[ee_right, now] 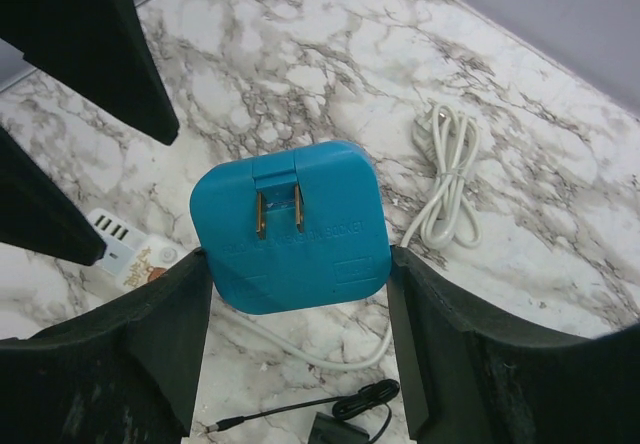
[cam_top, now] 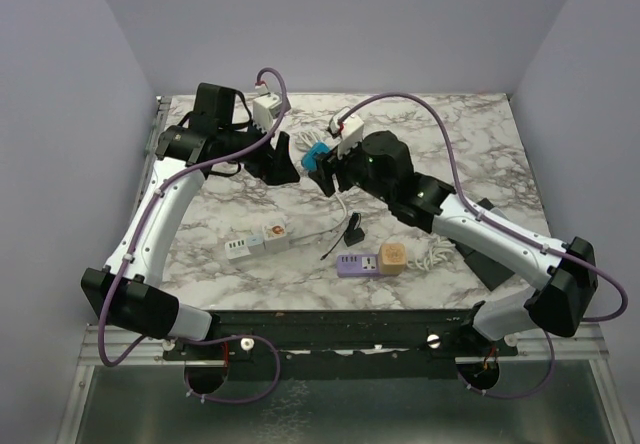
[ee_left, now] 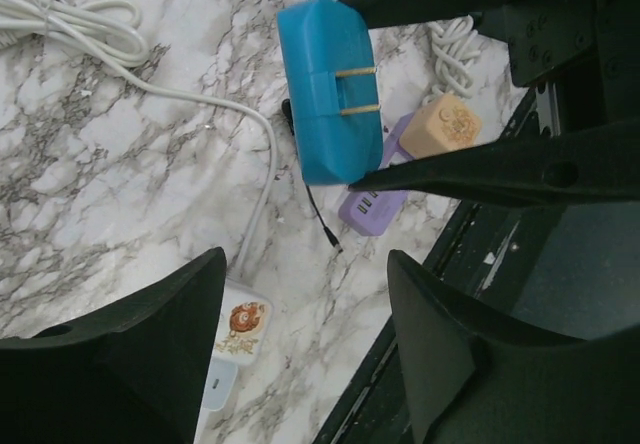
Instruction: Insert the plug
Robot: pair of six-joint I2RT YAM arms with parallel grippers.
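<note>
A blue plug (cam_top: 314,157) is held up in the air by my right gripper, whose fingers press its two sides. Its two metal prongs (ee_right: 298,207) face the right wrist camera, bare and in the open. In the left wrist view the same plug (ee_left: 330,89) hangs ahead of my left gripper, clear of its fingers. That left gripper is open and empty, facing the right one. Below lie a white power strip (cam_top: 245,248) and a purple power strip (cam_top: 357,265).
A white block with a printed picture (cam_top: 274,234) sits at the white strip's right end. On the purple strip's right is a tan block (cam_top: 392,257). Between them lies a black adapter (cam_top: 354,232). White cable (ee_right: 447,179) is coiled behind; a dark box (cam_top: 487,259) is at right.
</note>
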